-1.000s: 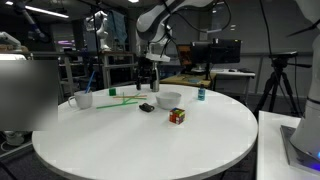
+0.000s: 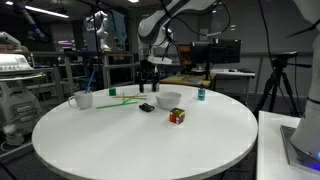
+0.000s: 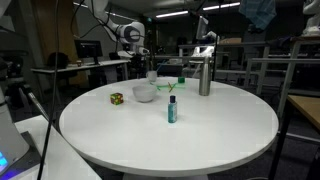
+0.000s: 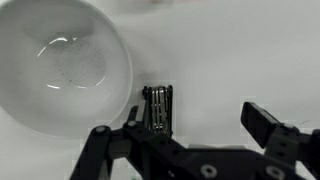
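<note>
My gripper stands open at the bottom of the wrist view, its dark fingers wide apart with nothing held between them. Just ahead of its body lies a small black object (image 4: 158,98) with pale ridges, its lower part hidden by the gripper. A white bowl (image 4: 62,62) fills the left of that view, close beside the black object. In exterior view 1 the black object (image 2: 147,107) lies left of the bowl (image 2: 168,101), and a multicoloured cube (image 2: 177,116) sits in front. In exterior view 1 I can make out the gripper behind the black object and the bowl.
A white mug (image 2: 84,100) stands at the left of the round table, near thin green sticks (image 2: 118,104) and a green block (image 2: 112,92). A blue bottle (image 3: 172,110) and a steel bottle (image 3: 205,77) stand apart. The table's front (image 2: 140,155) is clear.
A plain grey patch over the left edge of exterior view 1 is gone. My arm has shifted slightly. The table objects look unmoved.
</note>
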